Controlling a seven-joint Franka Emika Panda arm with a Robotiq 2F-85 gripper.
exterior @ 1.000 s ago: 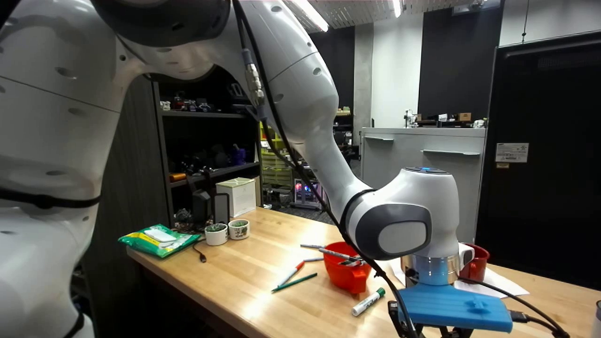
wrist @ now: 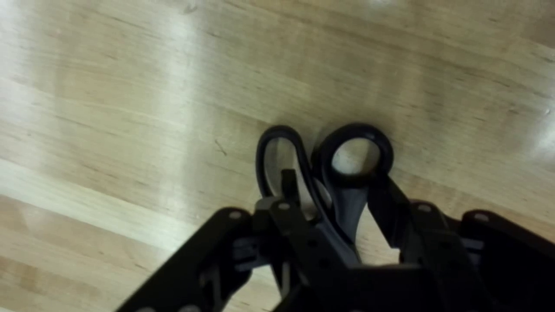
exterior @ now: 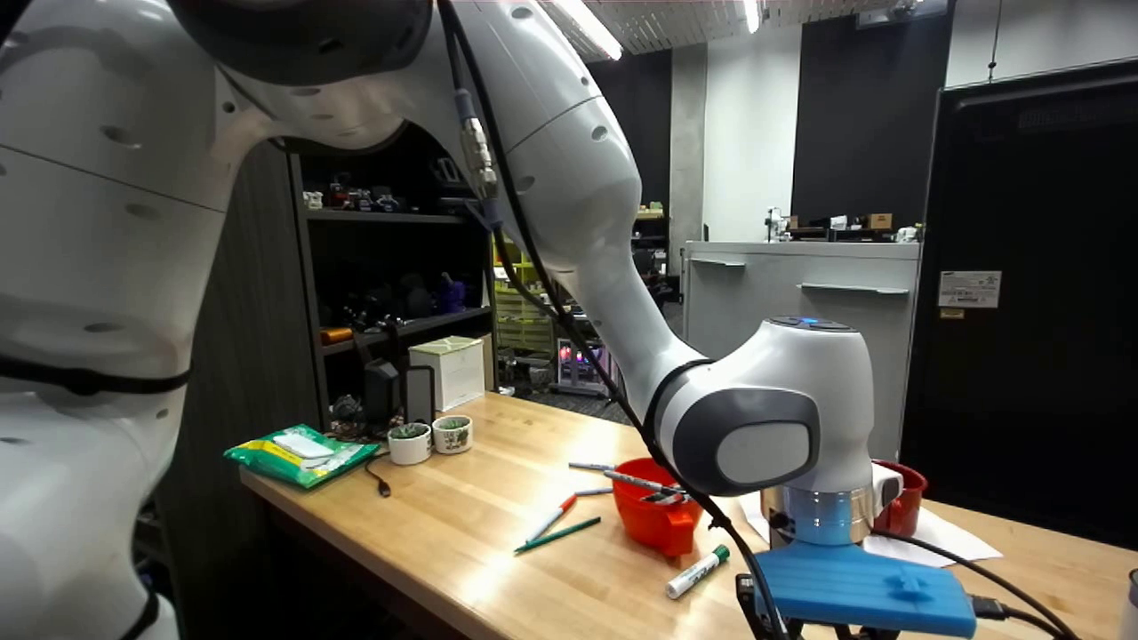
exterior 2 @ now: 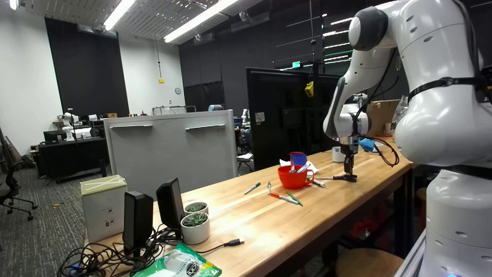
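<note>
A pair of black-handled scissors (wrist: pixel 354 200) lies flat on the wooden table, both handle loops in the wrist view and the blades hidden under the gripper. My gripper is partly open directly over the handles. One of its fingers (wrist: pixel 289 183) appears within the left loop; the opposite finger stands at the outer side of the right loop. Whether either finger presses on the handles cannot be told. In exterior view 2 the gripper (exterior 2: pixel 349 174) is low at the tabletop, with the scissors (exterior 2: pixel 326 178) pointing left from it. Exterior view 1 cuts off the fingertips.
A red mug (exterior: pixel 647 514) holds markers, with several more markers loose around it. Behind it stand a blue cup (exterior 2: pixel 299 159) and paper. A white cup (exterior 2: pixel 338 154) is close behind the gripper. Small potted plants (exterior 2: pixel 195 227) and speakers occupy the far end.
The wrist and blue camera mount have shifted very slightly to the right in exterior view 1. The mug and markers have not moved.
</note>
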